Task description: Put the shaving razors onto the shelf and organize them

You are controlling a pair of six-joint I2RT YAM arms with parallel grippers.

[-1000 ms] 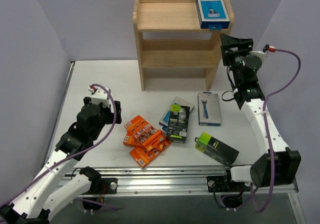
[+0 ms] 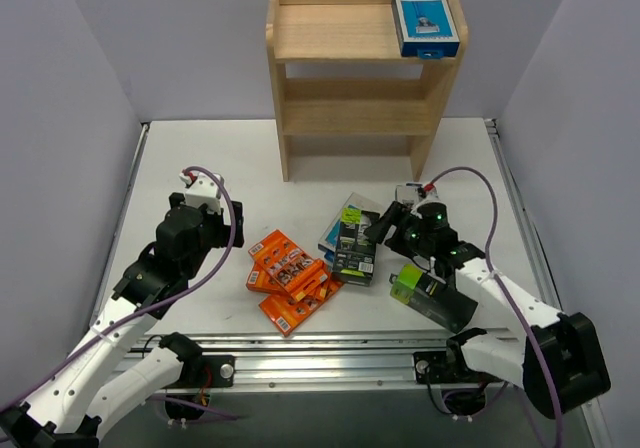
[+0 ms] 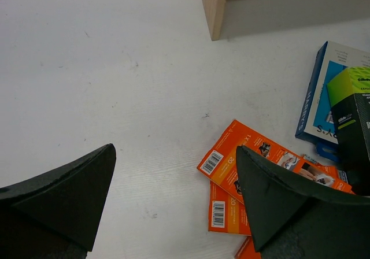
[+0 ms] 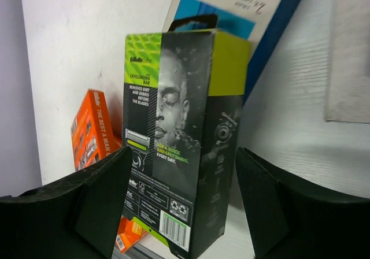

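Observation:
A blue and white razor box (image 2: 425, 23) lies on the top board of the wooden shelf (image 2: 335, 36). Over the right of the table my right gripper (image 2: 382, 230) is open, close to a black and green Gillette box (image 4: 167, 132) that appears between and beyond its fingers, not gripped. Partly beneath that box lies another blue and white box (image 3: 326, 91). Several orange razor packs (image 2: 290, 268) overlap left of it. My left gripper is open and empty over the left of the table, beside the orange packs.
A second black and green box (image 2: 434, 296) lies at the front right. Behind the right gripper, a grey-white box (image 2: 412, 194) is mostly covered by the arm. The middle board (image 2: 355, 108) is bare, and the table's left side is clear.
My right arm has swung from beside the shelf, down and to the left, to the black and green box in the middle. The left arm and the boxes have stayed put.

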